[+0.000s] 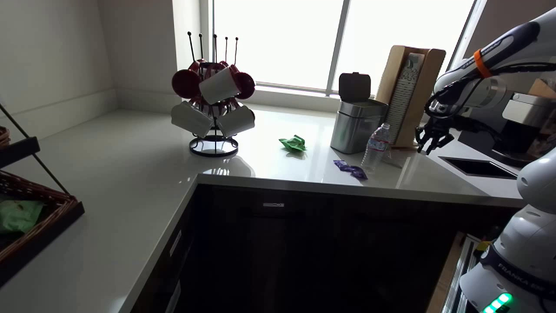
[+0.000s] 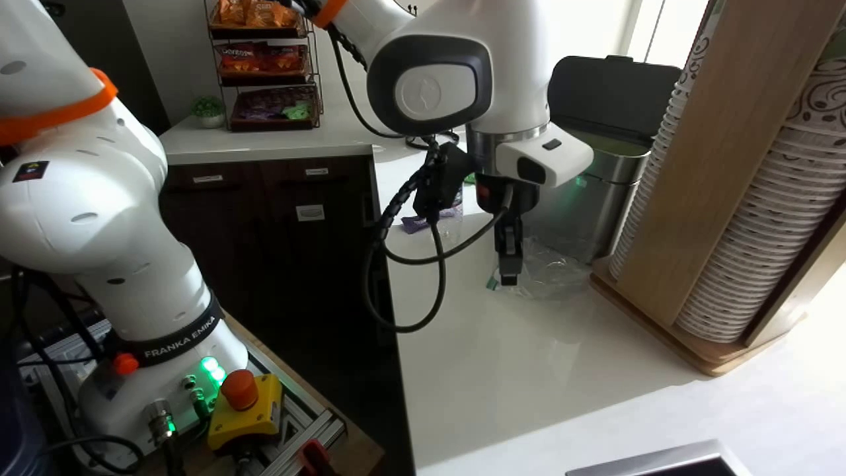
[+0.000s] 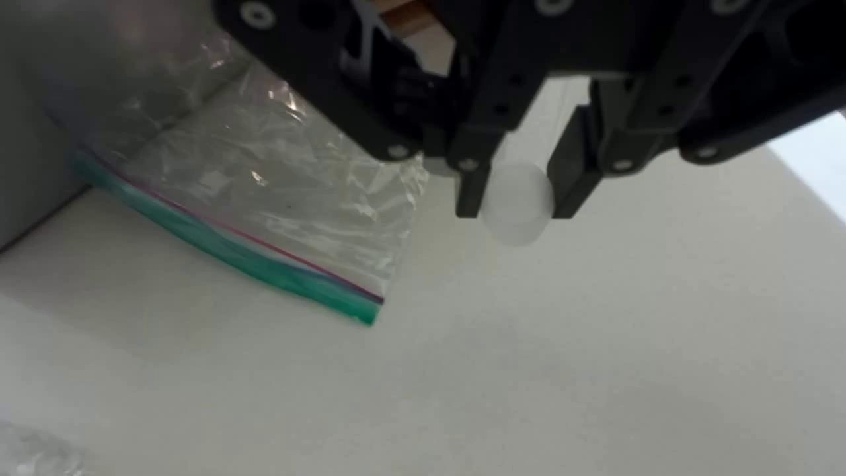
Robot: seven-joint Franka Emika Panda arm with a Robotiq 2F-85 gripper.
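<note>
In the wrist view my gripper is shut on a pale, round-ended object (image 3: pixel 517 230); its upper part runs back between the fingers, and I cannot tell what it is. Exterior view 2 has the gripper (image 2: pixel 509 277) pointing down above the counter, close to the bag. From exterior view 1 it appears as dark fingers above the counter (image 1: pixel 424 151), with the held object too small to make out. A clear plastic bag (image 3: pixel 317 198) with a teal-edged zip lies flat beside the gripper, apart from the fingers.
An open-lidded metal bin (image 1: pixel 354 125) and a wooden cup holder (image 1: pixel 391 94) stand behind. Nearby are a water bottle (image 1: pixel 376 148), purple packets (image 1: pixel 350 169) and a green packet (image 1: pixel 294 143). Farther left stands a mug rack (image 1: pixel 213 146). Bare counter (image 2: pixel 492 373) lies in front.
</note>
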